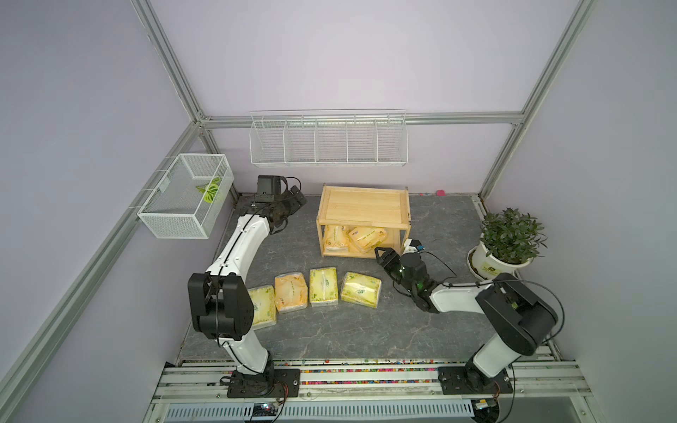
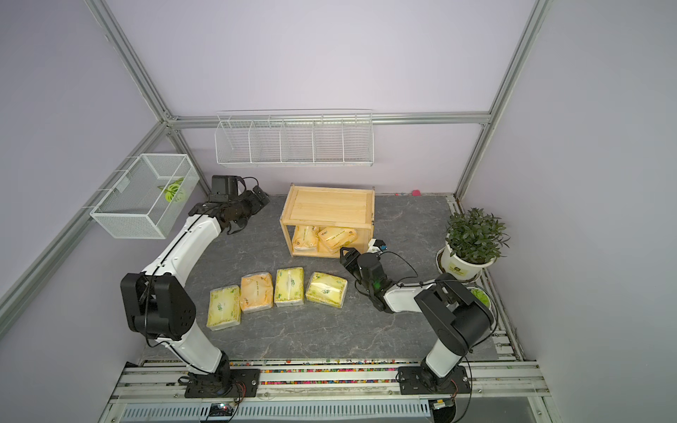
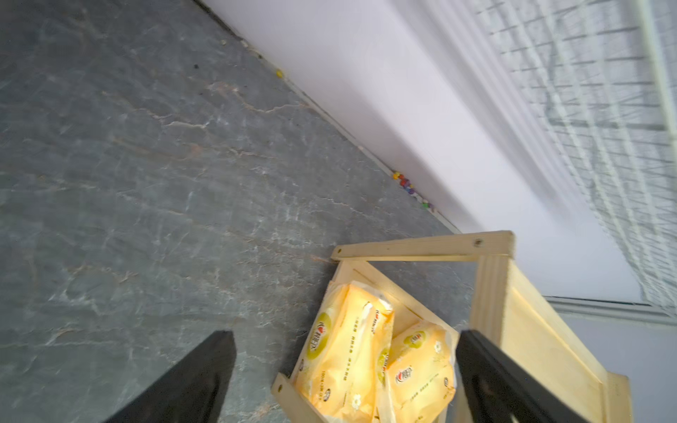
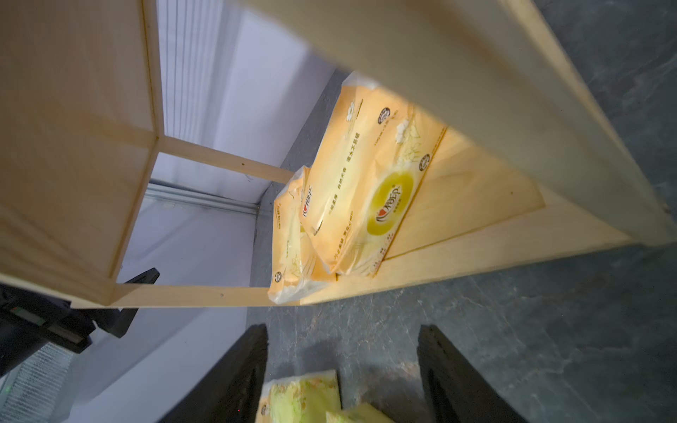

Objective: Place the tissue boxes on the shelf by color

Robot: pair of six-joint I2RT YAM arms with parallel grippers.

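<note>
The wooden shelf [image 1: 363, 204] stands at the back centre, its top board bare. Two orange tissue packs lie on its lower level: one at the left [image 1: 336, 238], and a slanted one [image 1: 367, 238] beside it. In front on the table lie a yellow pack [image 2: 224, 307], an orange pack [image 2: 256, 292], a second yellow pack [image 2: 290, 286] and a turned yellow pack [image 2: 326, 289]. My left gripper [image 1: 299, 197] is open and empty, left of the shelf. My right gripper stands open and empty at the shelf's front right corner.
A white wire basket [image 1: 187, 196] hangs on the left, and a divided wire rack [image 1: 329, 141] above the shelf. A potted plant [image 1: 509, 239] stands at the right. Between the front packs and the table's near edge the surface is clear.
</note>
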